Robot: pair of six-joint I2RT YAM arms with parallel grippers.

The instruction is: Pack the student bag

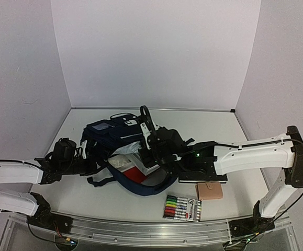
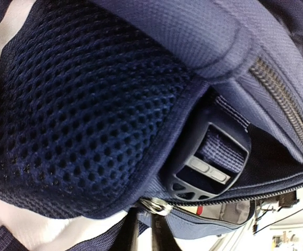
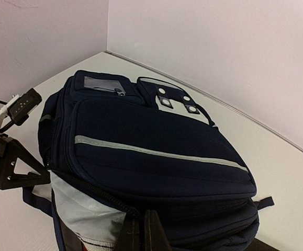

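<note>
The navy backpack (image 1: pixel 109 131) lies on the table with its main compartment gaping towards the front; a red item (image 1: pixel 135 174) and pale items show inside. In the top view my left gripper (image 1: pixel 92 166) is at the bag's left side. Its narrowly parted fingers, seen in the left wrist view, are just below a metal zipper pull (image 2: pixel 155 206); whether they touch it is unclear. My right gripper is shut on the edge of the bag's upper flap (image 3: pixel 125 206), at the right of the opening; the pinched part is mostly hidden.
A pack of coloured markers (image 1: pixel 182 208) and a pink wallet (image 1: pixel 209 191) lie front right. A black flat item (image 1: pixel 202 179) is partly under the right arm. Free table lies at the back right.
</note>
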